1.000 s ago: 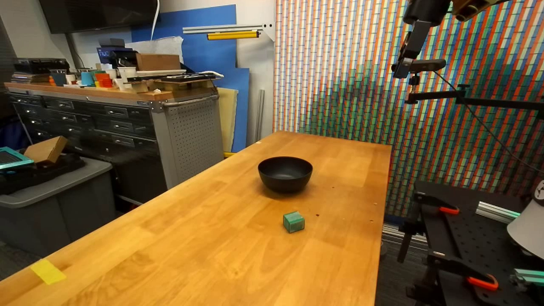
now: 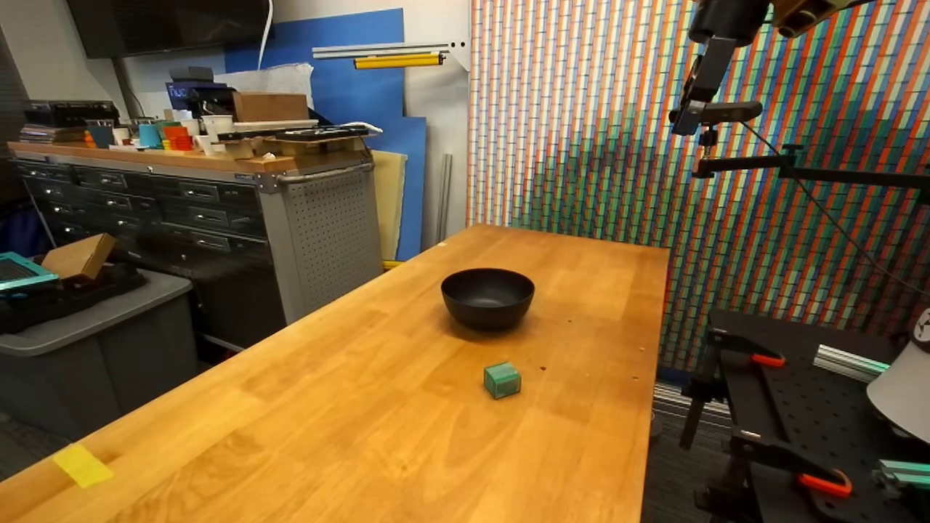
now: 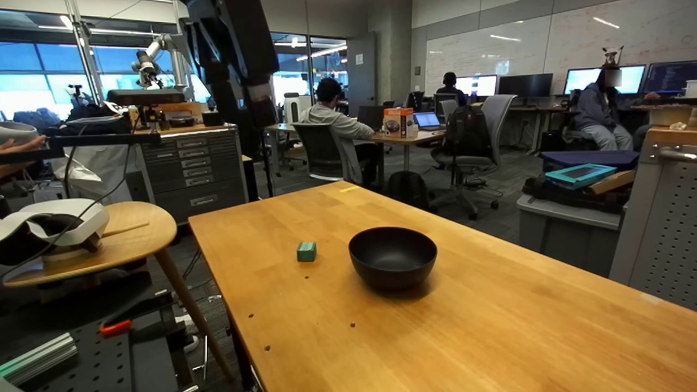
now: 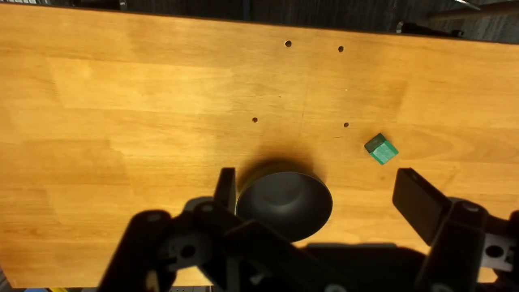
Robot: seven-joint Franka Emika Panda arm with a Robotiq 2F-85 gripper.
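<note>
A small green cube (image 2: 502,380) rests on the wooden table, apart from a black bowl (image 2: 487,299). The second exterior view has the cube (image 3: 306,252) to the left of the bowl (image 3: 392,258). High above the table, my gripper stands open, its fingers wide apart and nothing held between them. Seen from the wrist, the bowl (image 4: 284,204) lies below the gap, partly covered by the gripper's own parts. The cube (image 4: 382,149) shows in full beyond the right finger (image 4: 421,204). At the top right of the first exterior view, the gripper (image 2: 689,118) appears small.
Open wood surrounds both objects on the table (image 2: 349,410). Yellow tape (image 2: 83,465) marks its near left part. Beyond the right edge stands a black cart (image 2: 806,410) with clamps; a round stool (image 3: 140,228) is beside the table in the second exterior view.
</note>
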